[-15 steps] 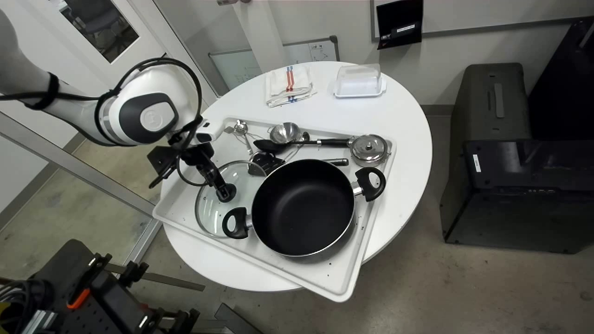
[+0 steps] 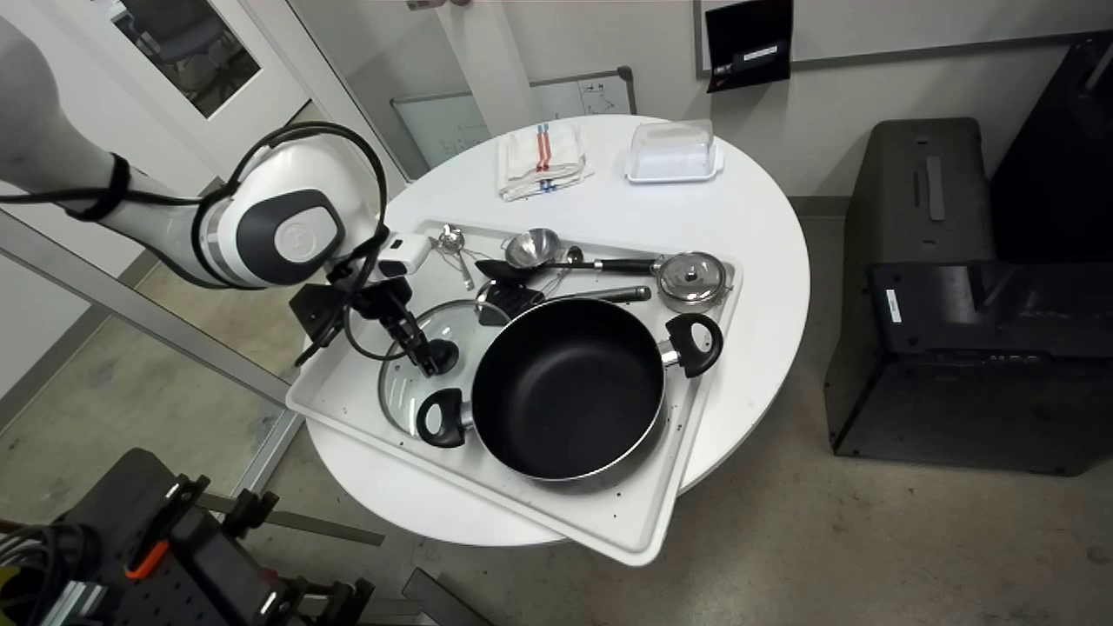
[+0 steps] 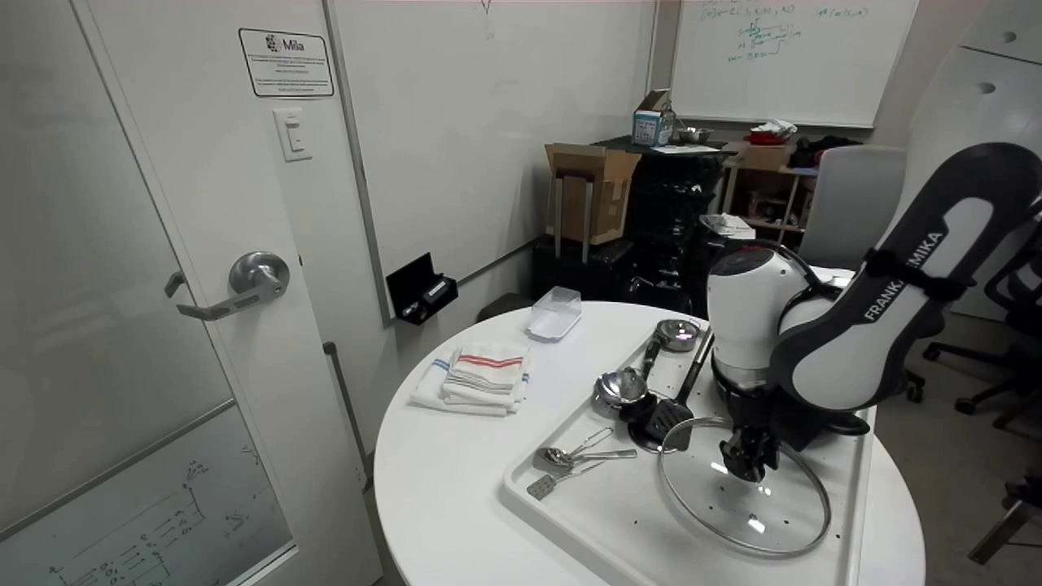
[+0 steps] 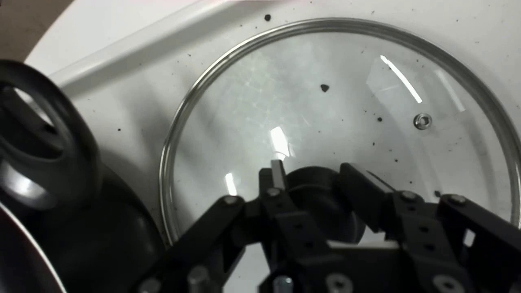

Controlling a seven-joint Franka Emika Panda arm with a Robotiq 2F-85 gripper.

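A round glass lid (image 4: 303,102) with a steel rim and a black knob (image 4: 312,178) lies on the white tray (image 2: 480,475), to the left of the black pot (image 2: 569,386) in exterior view 1. My gripper is over the lid at the knob, fingers part open. In the wrist view one finger (image 4: 277,178) is left of the knob and the other finger (image 4: 364,188) overlaps its right side. Whether either finger touches the knob cannot be told. In exterior view 2 the gripper (image 3: 750,461) hides the knob.
Close to the lid is a pot handle (image 2: 443,417). A black spatula (image 3: 669,420), small steel utensils (image 3: 576,459), a strainer (image 3: 622,389) and a small lidded pot (image 2: 690,282) share the tray. Folded towels (image 2: 543,158) and a clear-lidded dish (image 2: 673,153) sit at the table's back.
In exterior view 1 the lid has shifted slightly right, toward the pot. My arm has moved a little right and down, and more of the knob shows beside the fingers.
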